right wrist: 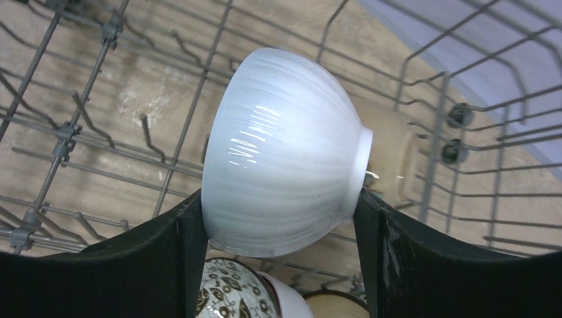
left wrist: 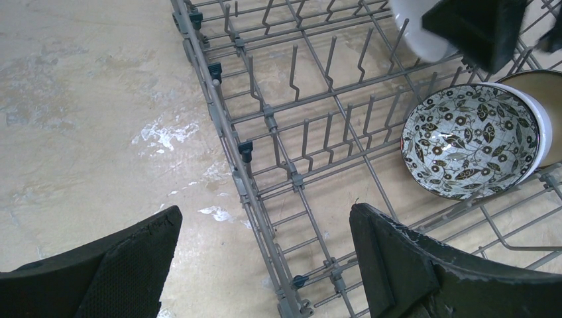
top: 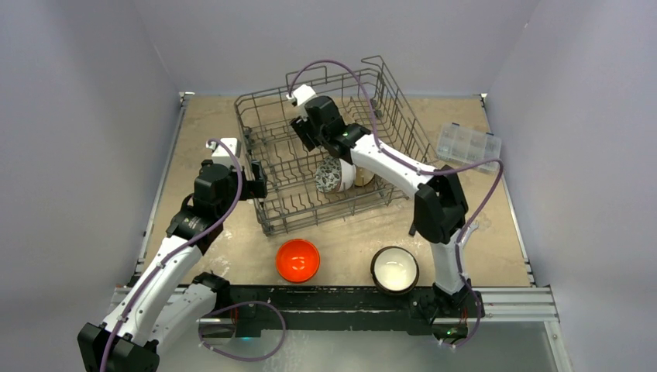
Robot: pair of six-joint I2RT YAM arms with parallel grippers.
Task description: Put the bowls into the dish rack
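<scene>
My right gripper is around a white bowl (right wrist: 278, 146) over the rack's back part; whether it grips cannot be told. A floral-patterned bowl (left wrist: 467, 139) stands on edge in the dish rack (top: 263, 230), beside a tan bowl (left wrist: 549, 99). An orange bowl (top: 297, 260) and a dark-rimmed white bowl (top: 394, 269) sit on the table in front of the rack. My left gripper is open above the rack's left edge, nothing between its fingers.
A clear compartment box (top: 468, 147) lies right of the rack, with a wrench below it, partly behind the right arm. The table left of the rack is clear.
</scene>
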